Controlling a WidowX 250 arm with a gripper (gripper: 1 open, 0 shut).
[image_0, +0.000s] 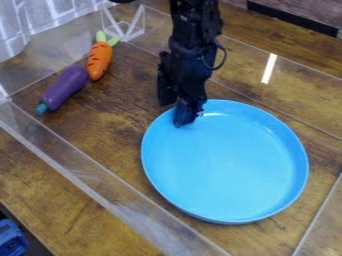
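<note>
A large blue plate (227, 172) lies on the wooden table. My black gripper (182, 106) reaches down from the top to the plate's far left rim, its tips at or on that rim. The dark fingers blur together, so I cannot tell how they stand or whether the rim is between them.
An orange carrot (99, 61) with a green top and a purple eggplant (66, 86) lie at the upper left. Clear walls edge the table at left and right. A blue object (8, 240) is at the lower left corner. Bare wood lies left of the plate.
</note>
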